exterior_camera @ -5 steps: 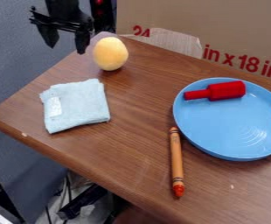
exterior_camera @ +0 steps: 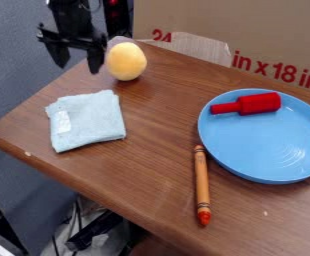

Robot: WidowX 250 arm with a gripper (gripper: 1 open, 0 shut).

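My black gripper (exterior_camera: pixel 75 55) hangs at the top left, above the table's back-left edge, its two fingers spread apart with nothing visible between them. Just right of it sits a yellow rounded object (exterior_camera: pixel 127 62). Below it lies a folded pale blue cloth (exterior_camera: pixel 84 122). At the right, a blue plate (exterior_camera: pixel 262 148) holds a red object with a narrow handle (exterior_camera: pixel 255 104). An orange crayon-like stick (exterior_camera: pixel 202 188) lies left of the plate.
A cardboard box (exterior_camera: pixel 238 35) with red lettering stands along the back. The middle of the wooden table (exterior_camera: pixel 144 175) is clear. Floor and cables show past its left edge.
My gripper has moved lower over the last second, toward the table beside the yellow object. The objects on the table have not visibly moved.
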